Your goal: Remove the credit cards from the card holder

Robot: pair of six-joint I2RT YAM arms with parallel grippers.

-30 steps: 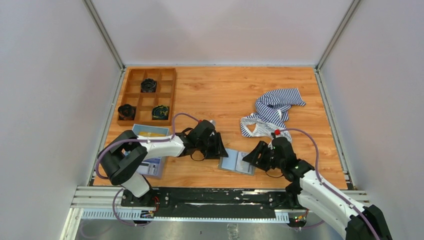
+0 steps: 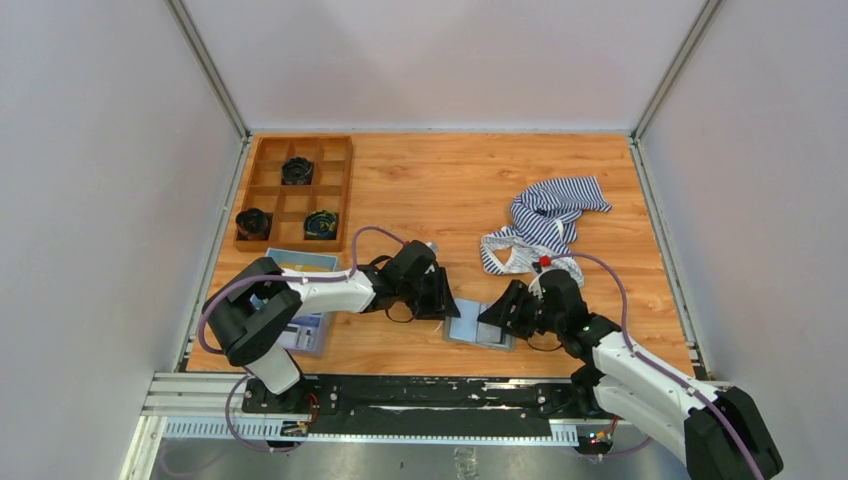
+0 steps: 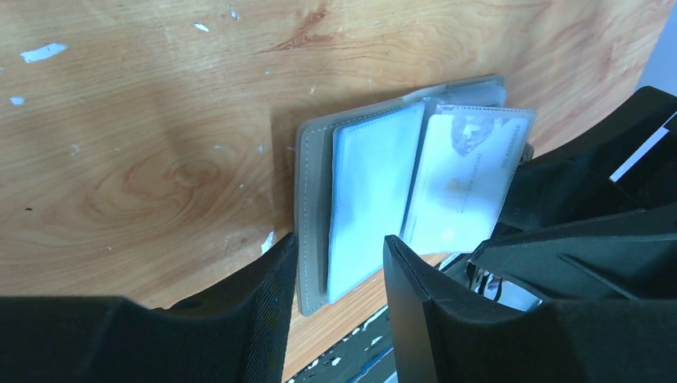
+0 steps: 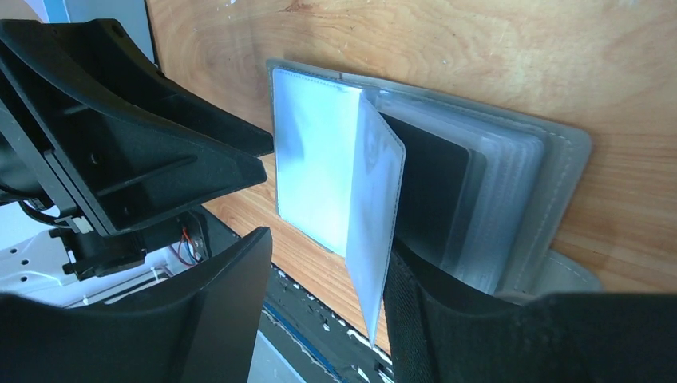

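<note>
The grey, clear-sleeved card holder (image 2: pixel 461 326) lies open on the table between my two grippers. A blue-white panel (image 3: pixel 375 191) fills one side. A sleeve page with a pale printed card (image 3: pixel 471 179) stands tilted up, its edge against a right gripper finger (image 4: pixel 415 295). Behind that page a dark card (image 4: pixel 425 183) shows among the clear sleeves. My left gripper is partly open, its fingertips at the holder's outer side. My right gripper is also partly open; the page lies between its fingers without being pinched.
A striped cloth (image 2: pixel 555 210) lies toward the back right. At the back left stands a wooden compartment tray (image 2: pixel 262 180) holding dark round objects, with a blue-edged box (image 2: pixel 320 335) in front of it, partly under the left arm. The rear middle of the table is clear.
The holder has shifted slightly to the right, and my left gripper has moved slightly right too. My right gripper has edged left, and the page beside it now stands up more.
</note>
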